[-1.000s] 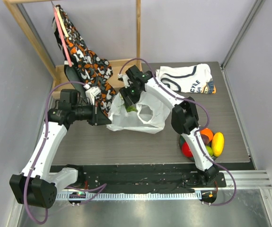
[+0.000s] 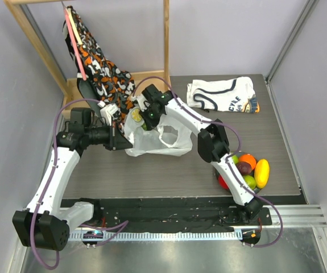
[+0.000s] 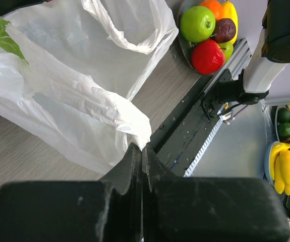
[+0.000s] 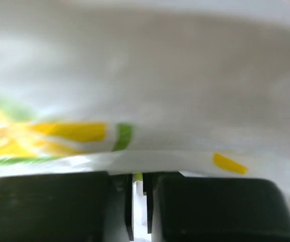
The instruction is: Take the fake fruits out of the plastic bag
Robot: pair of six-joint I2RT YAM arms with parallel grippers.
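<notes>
The white plastic bag (image 2: 163, 145) lies crumpled mid-table, its handle loop open. My left gripper is shut on the bag's edge, which rises to its fingertips in the left wrist view. My right gripper (image 2: 147, 122) is down inside the bag, beside green and yellow shapes at its far left part. In the right wrist view the bag's printed plastic (image 4: 150, 85) fills most of the frame; the right gripper has a small bit of green between its fingers, too hidden to identify.
A bowl of fake fruits (image 2: 247, 170) sits at the table's right. A white printed cloth (image 2: 220, 94) lies at the back right. A wooden rack with patterned fabric (image 2: 98, 68) stands at the back left. The front of the table (image 2: 146, 182) is clear left of the fruit bowl.
Over the last second my right gripper moved leftward and down within the bag, and the bag shifted slightly left. The left arm stayed nearly still.
</notes>
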